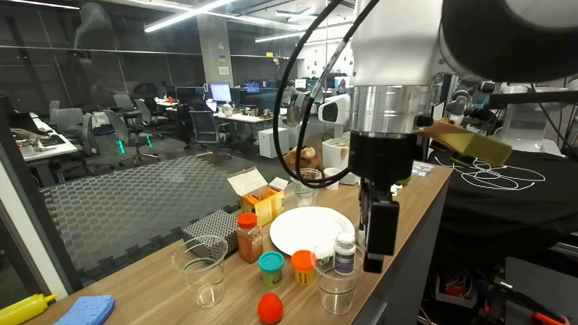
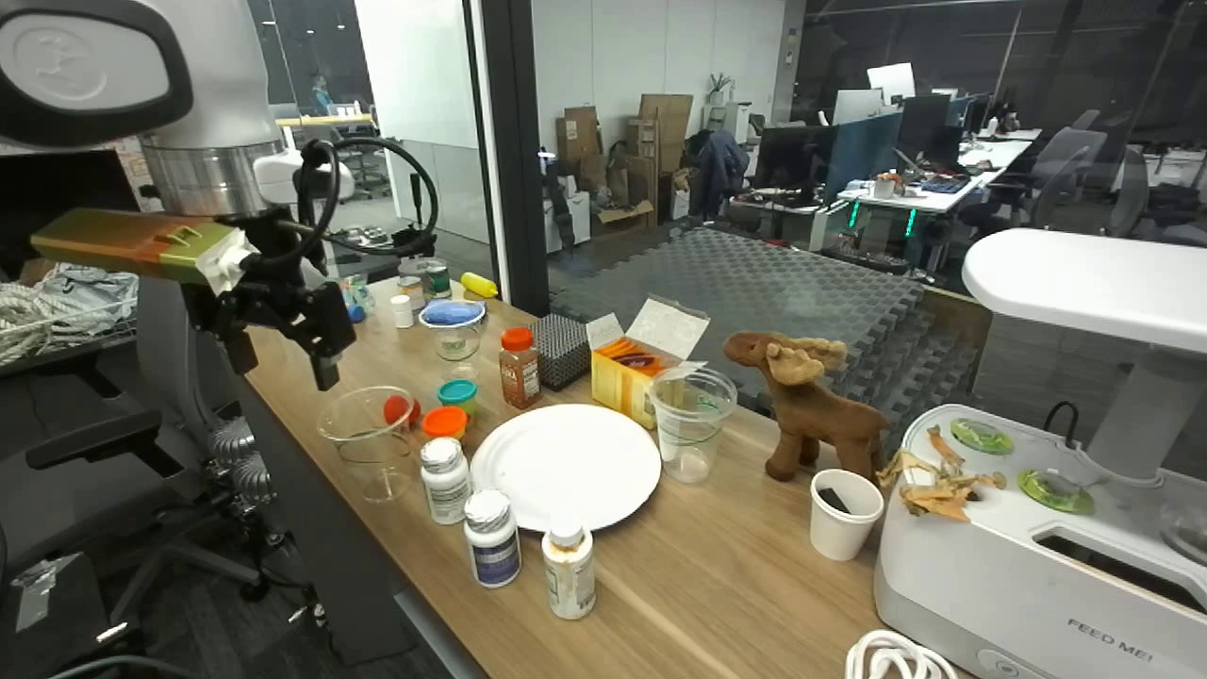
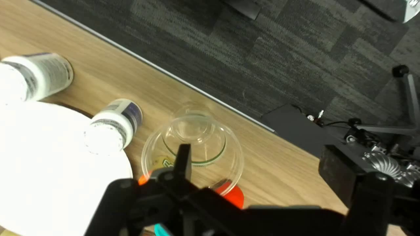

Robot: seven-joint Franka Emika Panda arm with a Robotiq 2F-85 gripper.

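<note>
My gripper stands open with nothing between its fingers, above the table's floor-side edge. In exterior view 2 the gripper [image 2: 283, 364] hangs higher than a clear plastic cup [image 2: 368, 453] and off to its left. In the wrist view that cup [image 3: 232, 143] lies below, partly behind the left finger [image 3: 183, 159]. A red ball [image 1: 270, 308], an orange-lidded tub [image 1: 303, 267] and a teal-lidded tub [image 1: 271, 269] are close to the cup. Beyond them is a white plate [image 2: 566, 466]. White bottles [image 2: 447, 481] stand between plate and table edge.
A second clear cup [image 1: 206, 276], a red-capped jar [image 1: 249, 238], an open yellow box [image 1: 263, 203] and a black mesh block [image 2: 561, 351] stand nearby. A toy moose [image 2: 817, 407], a paper cup [image 2: 844, 515] and a white appliance [image 2: 1018, 566] occupy the far end. Bare wood shows between plate and appliance.
</note>
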